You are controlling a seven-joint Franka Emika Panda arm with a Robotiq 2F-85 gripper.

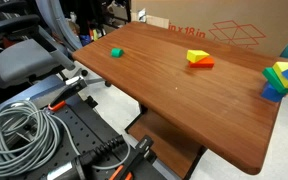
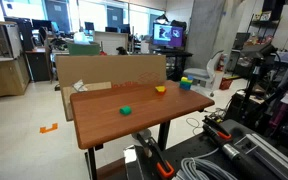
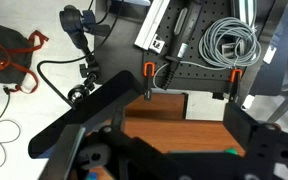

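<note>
A small green block lies alone near the table's far left corner in exterior view 1. Towards the back edge, a yellow block rests on or against a red block. At the right sits a cluster of blue, green and yellow blocks, partly cut off by the frame; exterior view 2 shows a blue and green part of it. My gripper is off the table, over the area beside it. Its black fingers are wide apart, and nothing is held between them.
The brown table has bare room in its middle and front. A coiled grey cable lies beside the table on the robot's side. A brown cardboard panel stands along the table's back edge.
</note>
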